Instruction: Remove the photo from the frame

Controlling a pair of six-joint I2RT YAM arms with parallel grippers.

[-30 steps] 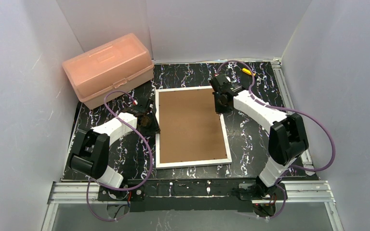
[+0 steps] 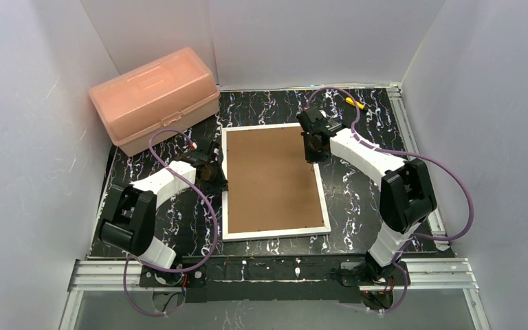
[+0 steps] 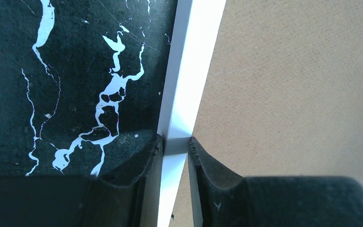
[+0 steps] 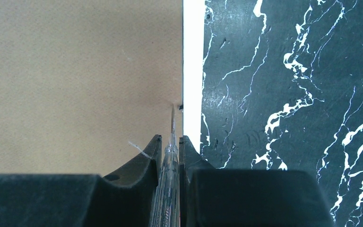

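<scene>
The picture frame lies back side up on the dark table, a white border around a brown backing board. In the left wrist view, my left gripper is shut on the frame's left side. A clear, narrow, pointed tool stands between the fingers of my right gripper, which is shut on it. Its tip is over the board's right edge, close to a small dark tab beside the white border. Whether tip and tab touch I cannot tell. The photo is out of sight.
A closed pink box fills the back left of the table. Far at the back right lies a small yellow object. Black marble-patterned surface is free to the right of the frame. Purple cables loop over both arms.
The right arm has shifted a little to the left, still near the frame's right side. The left arm and the frame have not visibly moved.
</scene>
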